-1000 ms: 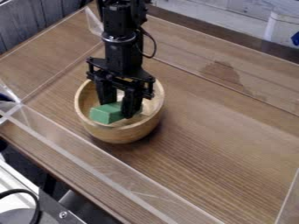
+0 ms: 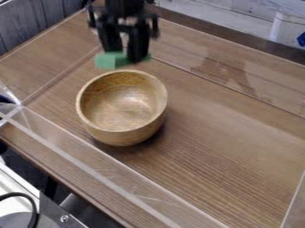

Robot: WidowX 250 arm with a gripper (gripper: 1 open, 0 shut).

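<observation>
A tan wooden bowl [image 2: 120, 122] stands on the wooden table, empty as far as its inside shows. Above and behind it, my gripper [image 2: 121, 55] is raised and blurred by motion, with a green block [image 2: 110, 60] at its fingertips, which are hard to make out. The block is clear of the bowl's back rim in the picture.
The wooden table [image 2: 226, 134] is bare to the right of the bowl and at the back left. A dark cable [image 2: 24, 198] and a grey object lie off the table's edge at the lower left.
My gripper has risen up and back out of the bowl, taking the green block with it. The bowl is left in place.
</observation>
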